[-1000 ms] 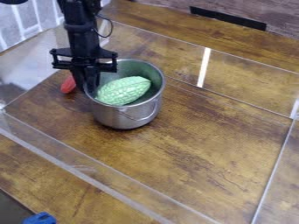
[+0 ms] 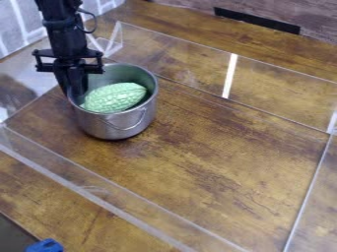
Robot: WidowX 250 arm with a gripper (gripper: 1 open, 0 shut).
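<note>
A steel pot (image 2: 118,124) stands on the wooden board at the upper left, a pale green corn-like vegetable (image 2: 113,97) lying inside it. My black gripper (image 2: 79,87) reaches down at the pot's left rim, its fingertips partly hidden; whether anything is between them cannot be seen clearly.
Bare wooden surface (image 2: 231,167) fills the middle and right. Clear plastic edges run along the board's sides. A blue object (image 2: 45,245) sits at the bottom left corner.
My gripper and the pot have moved left, with the vegetable inside. The red object seen left of the pot earlier is now out of sight.
</note>
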